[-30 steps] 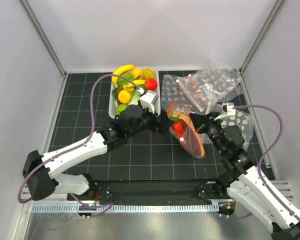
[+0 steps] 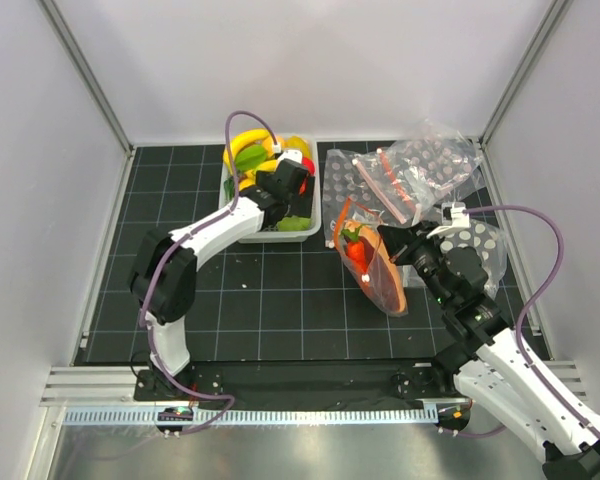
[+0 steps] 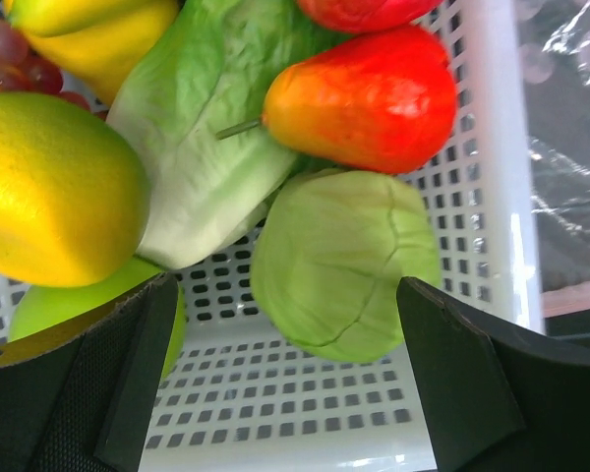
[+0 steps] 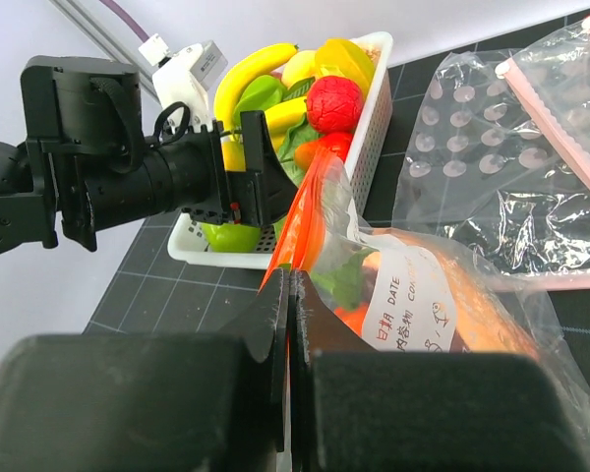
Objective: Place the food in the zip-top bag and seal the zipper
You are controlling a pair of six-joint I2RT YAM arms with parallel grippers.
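Note:
The clear zip-top bag (image 2: 385, 285) with an orange zipper lies right of centre, holding bread-like food (image 2: 371, 265) and a red item (image 2: 356, 252) with some green. At its orange-edged mouth my right gripper is shut, with the bag's thin film at the fingertips. Inside the white basket (image 2: 300, 237), my left gripper stands open above a pale green cabbage (image 3: 349, 251), nothing gripped. Around the cabbage are a red-orange pepper (image 3: 369, 98), a lettuce leaf (image 3: 192, 167), a yellow fruit (image 3: 54, 187) and a green fruit (image 3: 54, 307).
Bananas (image 2: 242, 143) and a red ball-like item (image 4: 334, 103) sit toward the basket's back. Other clear bags (image 2: 420, 165) lie flat at the back right. The dark tiled table (image 2: 250, 310) is bare at front centre and left.
My left gripper has moved from beside the bag's mouth leftward and back, over and into the basket. The right arm has stayed put; the bag's filled end has shifted slightly.

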